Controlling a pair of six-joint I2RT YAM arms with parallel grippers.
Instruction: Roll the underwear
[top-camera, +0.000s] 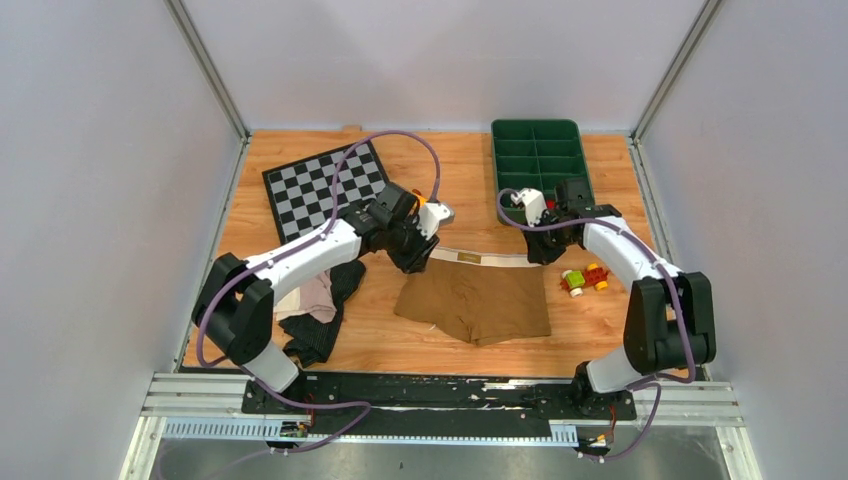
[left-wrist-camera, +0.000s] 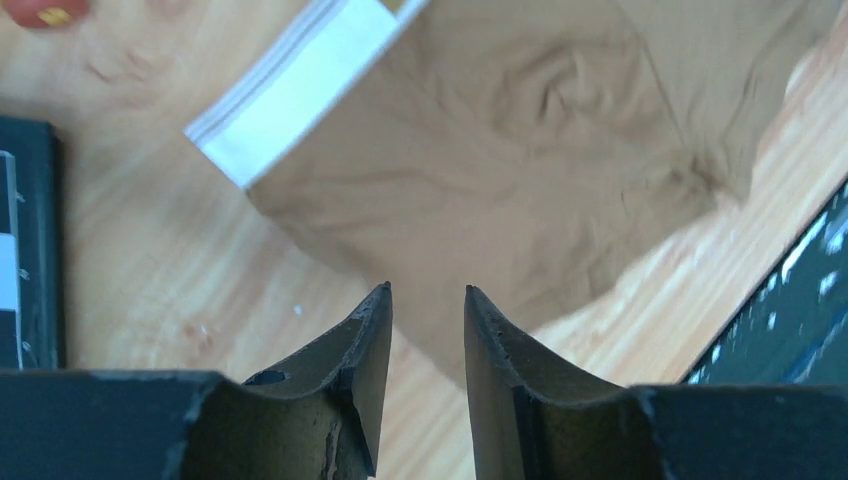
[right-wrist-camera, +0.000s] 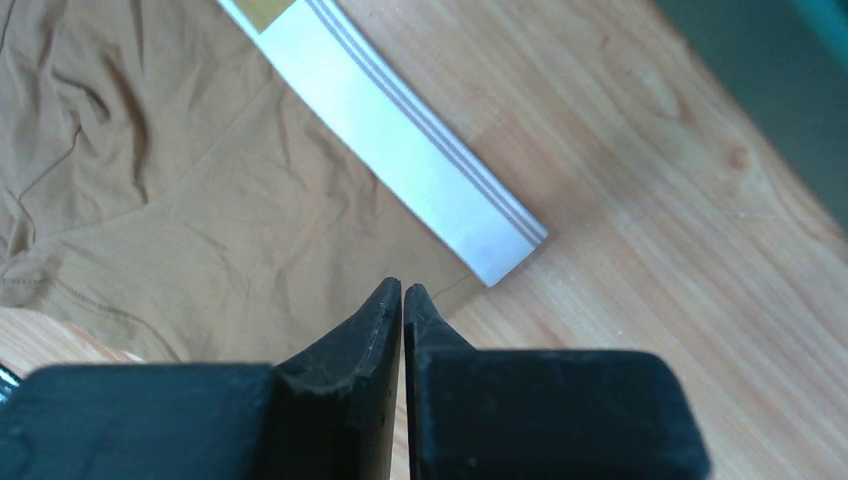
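Brown underwear (top-camera: 480, 305) lies spread flat mid-table, its white waistband (top-camera: 500, 261) toward the back. My left gripper (top-camera: 415, 265) hovers above its upper left corner, part open with nothing between the fingers; the left wrist view shows the cloth below. My right gripper (top-camera: 542, 256) hangs shut above the waistband's right end, which shows ahead of its fingertips in the right wrist view.
A checkerboard (top-camera: 310, 190) and dark cloths (top-camera: 320, 335) lie on the left. A green compartment tray (top-camera: 530, 150) stands at the back right. A toy car (top-camera: 595, 277) sits right of the underwear.
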